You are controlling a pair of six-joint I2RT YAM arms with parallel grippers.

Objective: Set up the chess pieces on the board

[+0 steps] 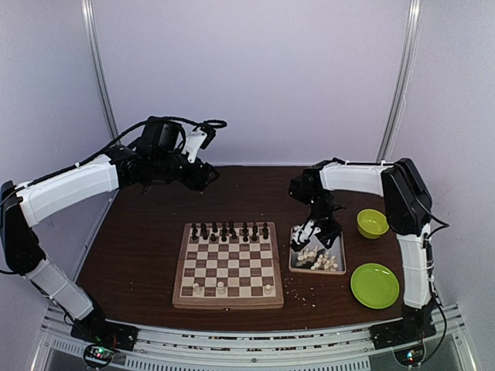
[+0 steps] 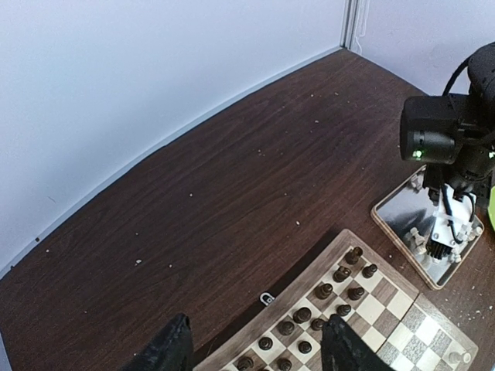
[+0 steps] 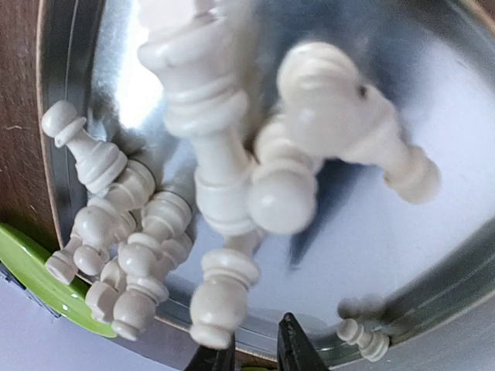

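Observation:
The chessboard (image 1: 227, 267) has black pieces lined along its far rows and white pieces (image 1: 220, 287) on the near row. A metal tray (image 1: 337, 270) right of it holds loose white pieces (image 3: 220, 294), lying jumbled. My right gripper is low over the tray, its dark fingertips at the bottom of the right wrist view, partly behind a white piece; whether that piece is between them I cannot tell. My left gripper hangs open and empty high over the table, left of and behind the board.
A green plate (image 1: 374, 286) and a yellow-green bowl (image 1: 373, 222) stand right of the tray. Small bits lie on the table below the tray. The table behind and left of the board is clear.

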